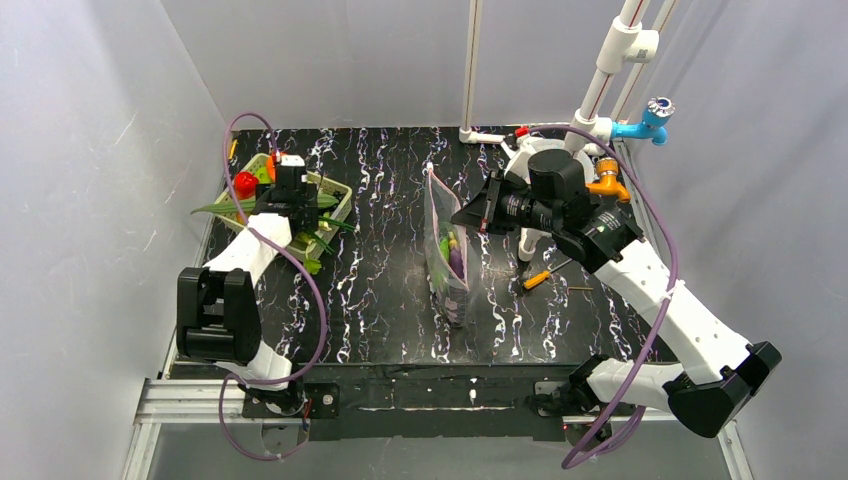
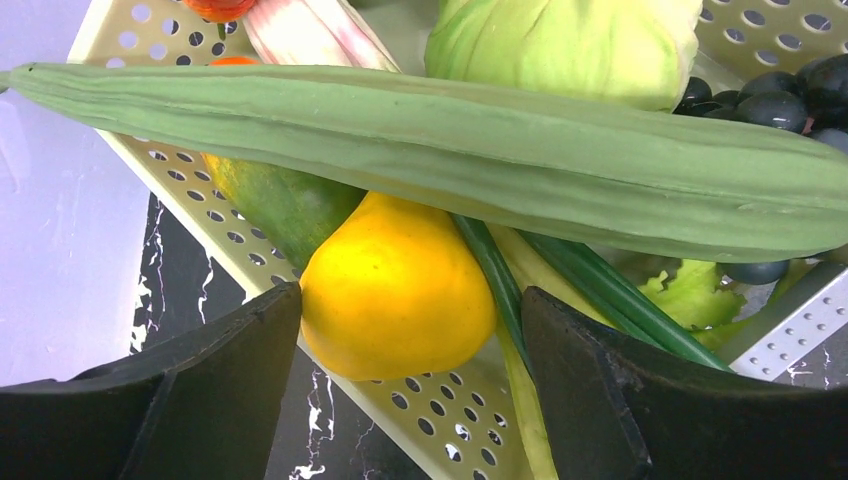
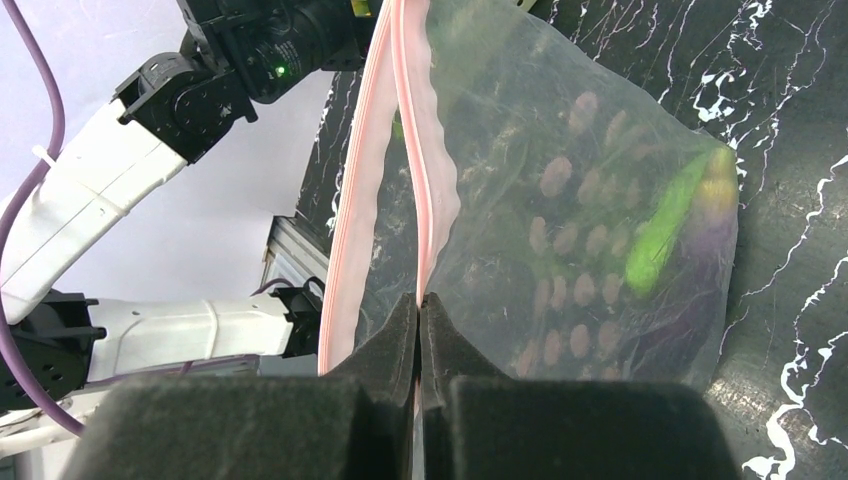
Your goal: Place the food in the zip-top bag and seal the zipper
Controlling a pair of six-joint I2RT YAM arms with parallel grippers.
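In a pale perforated basket (image 1: 335, 215) at the left lie vegetables, including a yellow pepper (image 2: 395, 285), a long green gourd (image 2: 430, 145) and a cabbage (image 2: 560, 40). My left gripper is down over the basket, fingers apart at either side of the yellow pepper; whether they grip it is not clear. The zip top bag (image 1: 445, 285) stands open in mid-table with green and purple produce inside. My right gripper is shut at the edge of the bag's pink zipper strip (image 3: 425, 160), holding it upright.
A white pipe frame with blue (image 1: 652, 125) and orange taps (image 1: 608, 180) stands at the back right, with an orange screwdriver (image 1: 540, 277) below it. The black marble table (image 1: 380, 300) is clear between basket and bag.
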